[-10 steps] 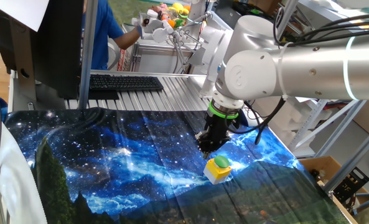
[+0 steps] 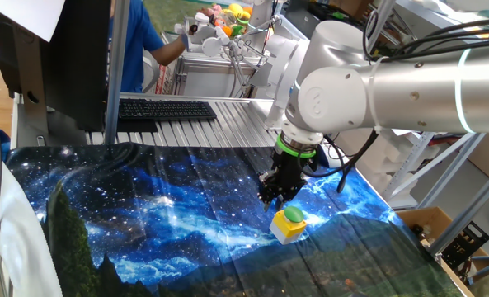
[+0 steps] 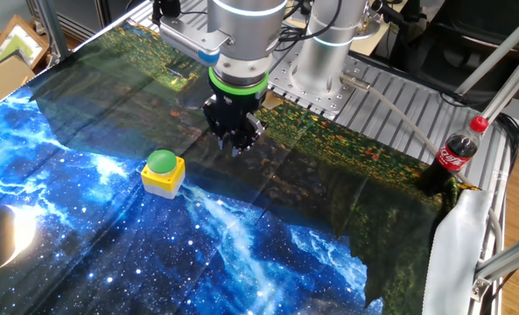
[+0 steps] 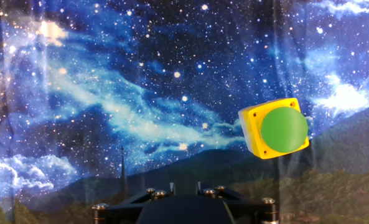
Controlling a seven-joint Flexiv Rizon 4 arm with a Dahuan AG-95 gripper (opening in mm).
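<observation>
A yellow and pale-grey box with a domed green button (image 2: 293, 214) rests on the printed cloth, button side up. My gripper (image 2: 273, 206) points down above the cloth beside the box, apart from it. From one side, the box with its green button (image 3: 164, 174) lies left of the gripper (image 3: 238, 150). In the wrist view the button box (image 4: 277, 129) is right of centre, beyond the fingers. At the bottom edge the gripper shows a narrow gap between its fingertips, with nothing in it.
The starry cloth (image 3: 268, 254) is clear around the box. A cola bottle (image 3: 455, 157) stands at the table's far right corner. Behind the cloth lies a keyboard (image 2: 166, 110), and a person's arm (image 2: 168, 51) reaches beyond it.
The gripper's black fingers look slightly different from a second ago, with two tips now showing apart. Neither the arm nor the button box has visibly moved.
</observation>
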